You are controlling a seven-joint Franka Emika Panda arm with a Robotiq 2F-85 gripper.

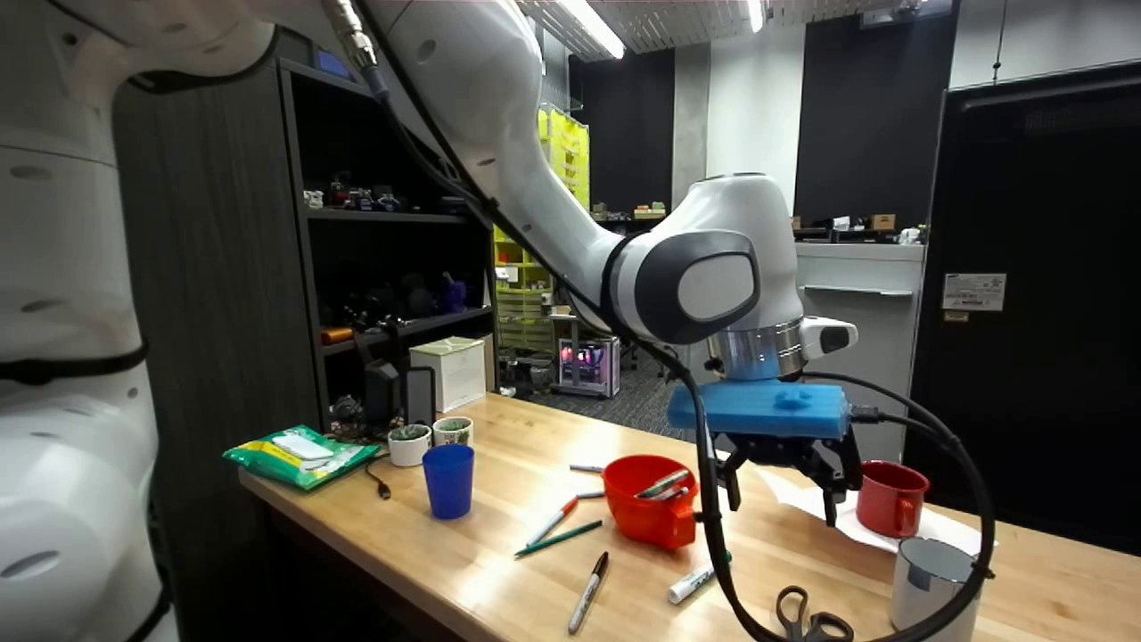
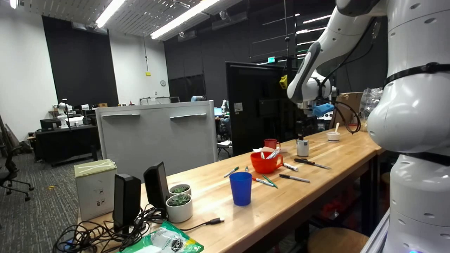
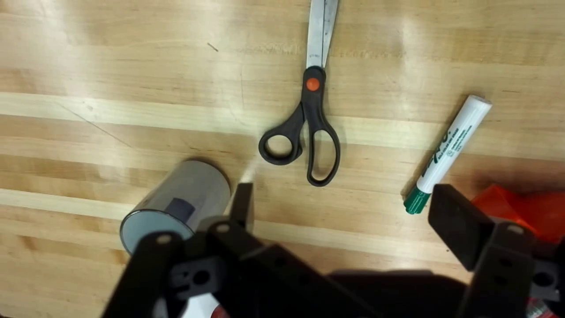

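Note:
My gripper hangs open above the table, with nothing between its fingers. Below it in the wrist view, the black-handled scissors lie flat on the wood. A white marker with a green cap rests to their right, close to one finger. The grey-white mug is at the lower left, partly hidden by the other finger. A big red cup holds several markers; in the wrist view only its orange-red edge shows. Loose on the table are a black marker, an orange-capped marker and a green one.
A dark red mug stands on white paper at the far side. A blue cup, potted succulents, black speakers and a green bag occupy the other end. A white bowl sits farther along the table.

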